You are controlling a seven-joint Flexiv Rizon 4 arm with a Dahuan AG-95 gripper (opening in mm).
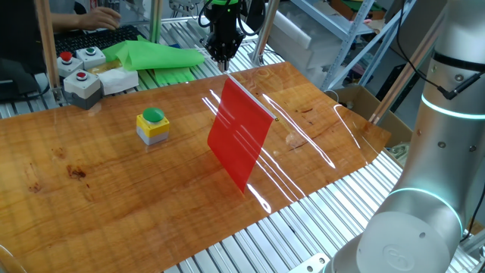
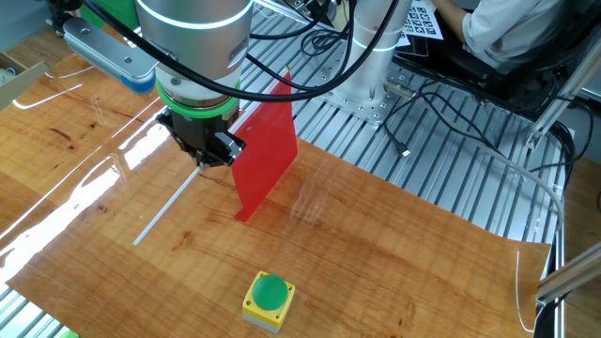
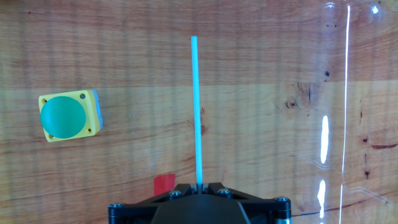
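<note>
A thin white rod (image 3: 197,112) sticks out forward from my gripper, which is shut on it. Behind the gripper, the rod carries a red flag (image 1: 241,133) that hangs down as a flat sheet; exterior view 2 shows the same red flag (image 2: 267,150) beside the dark fingers. Whether its lower corner touches the table cannot be told. Apart from the rod, a yellow box with a green button (image 1: 153,125) stands on the wooden table; in the wrist view this button box (image 3: 65,116) lies left of the rod.
Several grey boxes with red buttons (image 1: 82,89) stand at the far left edge beside green cloth (image 1: 155,54). Slatted metal (image 1: 250,250) borders the wooden tabletop (image 1: 114,205). Much of the wood around the button box is bare. A black cable (image 2: 310,92) loops along the arm.
</note>
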